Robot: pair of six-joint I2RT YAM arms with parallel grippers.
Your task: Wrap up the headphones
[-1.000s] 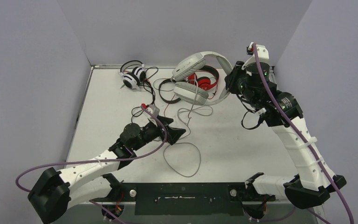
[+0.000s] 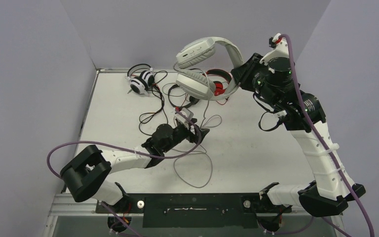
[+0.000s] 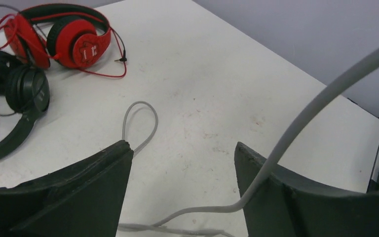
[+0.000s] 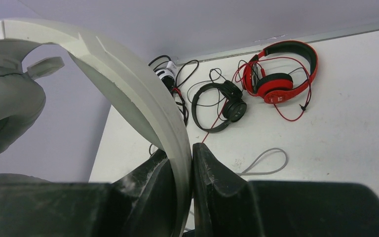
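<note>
White headphones (image 2: 197, 52) hang in the air at the upper middle of the top view, their headband (image 4: 128, 74) clasped by my right gripper (image 2: 239, 74). Both ear cups face left, away from that gripper. Their grey cable (image 2: 203, 116) runs down past my left gripper (image 2: 205, 134) and lies in loops on the table. In the left wrist view, the left fingers (image 3: 89, 182) stand apart, and the cable (image 3: 271, 163) crosses in front of the right-hand finger and runs low across the gap. No finger visibly pinches it.
Red headphones (image 3: 79, 42), dark headphones (image 4: 232, 106) and black-and-white headphones (image 2: 140, 81) lie along the back of the white table (image 2: 266, 158), with tangled cables between them. The right side of the table is clear.
My left gripper has moved right and upward in the top view, up to the hanging cable, its fingers drawing closer together. The right gripper has lifted the white headphones higher.
</note>
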